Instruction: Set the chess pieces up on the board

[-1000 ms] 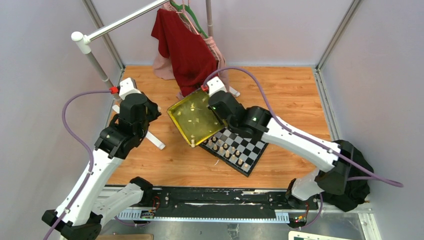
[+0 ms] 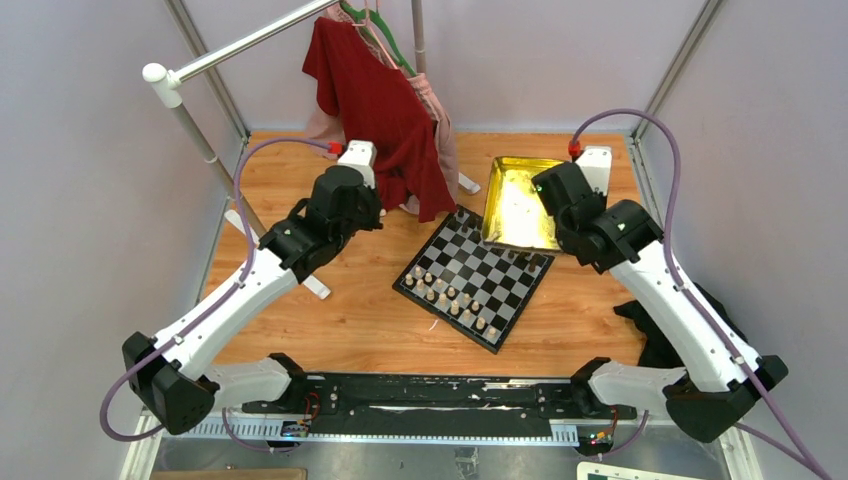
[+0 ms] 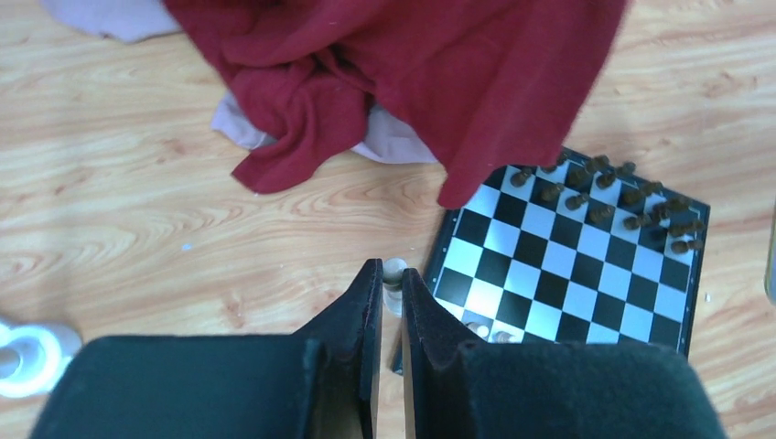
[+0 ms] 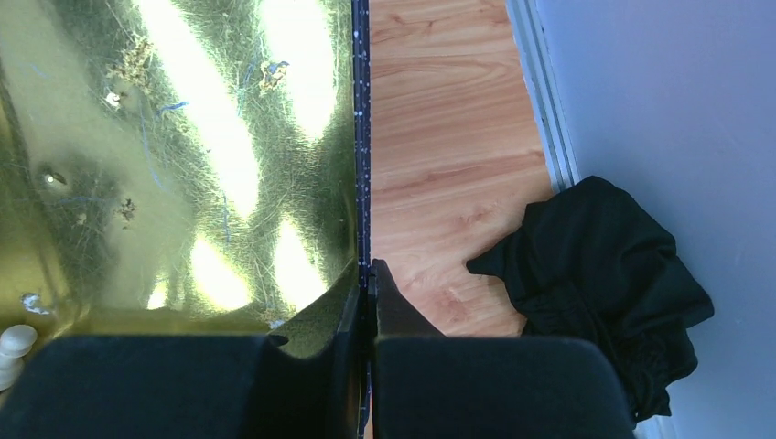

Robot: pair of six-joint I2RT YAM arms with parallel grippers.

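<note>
The chessboard (image 2: 480,270) lies on the table, seen also in the left wrist view (image 3: 557,265); light pieces line its near-left side, dark pieces (image 3: 631,197) its far side. My left gripper is above the table left of the board, its fingertips close together on a white piece (image 3: 394,270). My right gripper is shut on the edge of the gold tray (image 2: 515,200), held over the board's back right. A white piece shows in the tray's near left corner.
Red and pink garments (image 2: 370,110) hang from a rail at the back, low beside the board. A black cloth (image 4: 595,256) lies by the right wall. The front-left tabletop is clear.
My right gripper has carried the gold tray rightward, uncovering more of the board. My left gripper has moved rightward and toward the board.
</note>
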